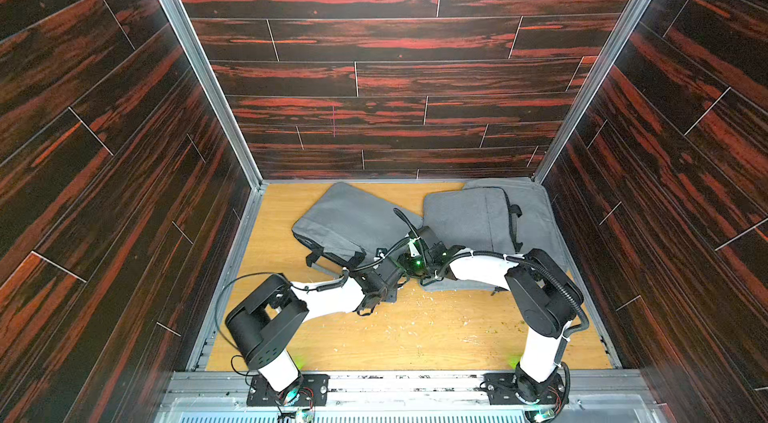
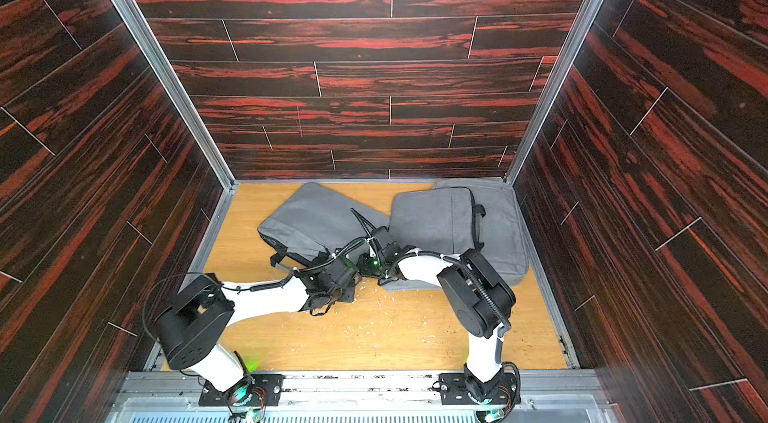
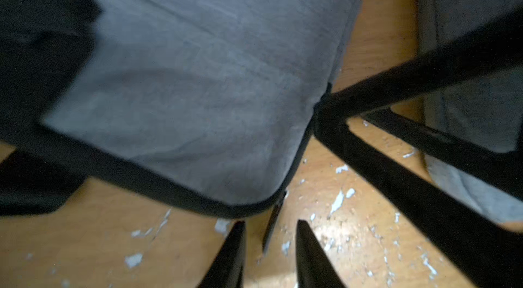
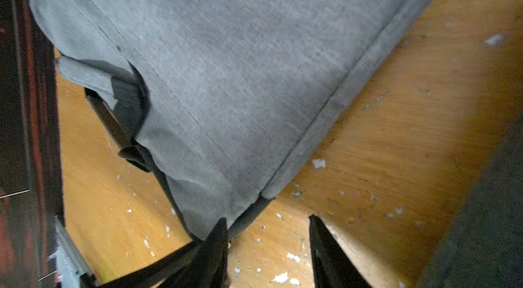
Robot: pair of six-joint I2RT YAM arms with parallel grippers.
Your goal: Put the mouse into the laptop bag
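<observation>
A grey flat bag piece (image 1: 344, 215) with black straps and trim lies at left centre, and a grey laptop bag (image 1: 464, 215) lies to the right. I see no mouse. My left gripper hangs low over the piece's front corner, open, its fingertips around a thin dark strip or cord (image 3: 275, 217) on the table, touch unclear. Just to its right, my right gripper is open over the grey piece's edge, nothing clearly held. In both top views the arms hide the area where the two grippers meet.
The wooden table (image 1: 384, 335) is clear along the front and far left, with white flecks on it. Dark walls enclose it on three sides. The two arms are very close together at the centre.
</observation>
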